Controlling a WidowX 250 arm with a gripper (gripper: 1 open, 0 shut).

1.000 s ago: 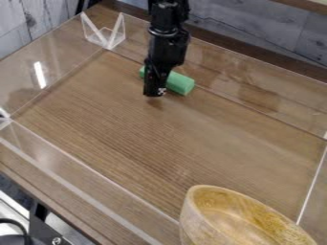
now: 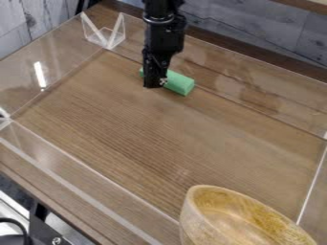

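A black robot arm reaches down from the top centre to its gripper [image 2: 157, 80], which is low over the table beside a green block [image 2: 175, 83]. The block lies at the upper middle, just right of and partly behind the fingers. The gripper looks shut, though its tips are small and dark; whether it touches the block I cannot tell.
A large yellow bowl [image 2: 243, 222] sits at the bottom right. The wooden table [image 2: 128, 144] is otherwise clear across the middle and right. Dark walls stand at the back, and a black cable lies off the table at the lower left.
The gripper has shifted slightly left and up in the view over the last second. The green block has stayed about where it was.
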